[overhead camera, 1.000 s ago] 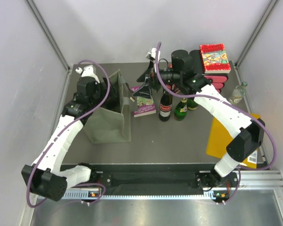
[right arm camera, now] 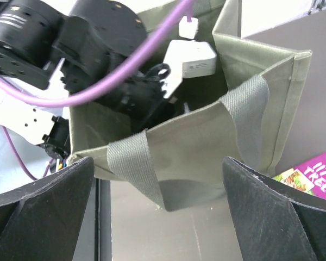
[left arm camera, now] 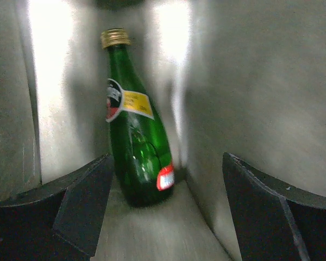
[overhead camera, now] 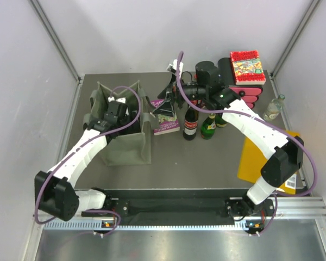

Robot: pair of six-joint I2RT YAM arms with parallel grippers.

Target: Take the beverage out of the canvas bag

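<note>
The canvas bag [overhead camera: 125, 149] stands open at the table's left, and my left gripper [overhead camera: 119, 115] is down inside it. In the left wrist view a green bottle with a gold cap [left arm camera: 139, 152] lies between the open fingers of that gripper, a little beyond their tips, against the bag's inner wall. My right gripper [overhead camera: 164, 103] stands open just right of the bag, above a pink book [overhead camera: 166, 125]; in its wrist view the bag's rim and straps [right arm camera: 243, 114] fill the middle.
Right of the book stand a dark bottle [overhead camera: 190, 128], green bottles [overhead camera: 208, 128] and a clear bottle [overhead camera: 273, 109]. Stacked books [overhead camera: 247, 65] sit at the back right, a yellow folder [overhead camera: 252, 163] at the front right. The front middle of the table is clear.
My left arm has moved right and down into the bag, its wrist now lower in the top view over the bag's middle. The right arm has stayed put.
</note>
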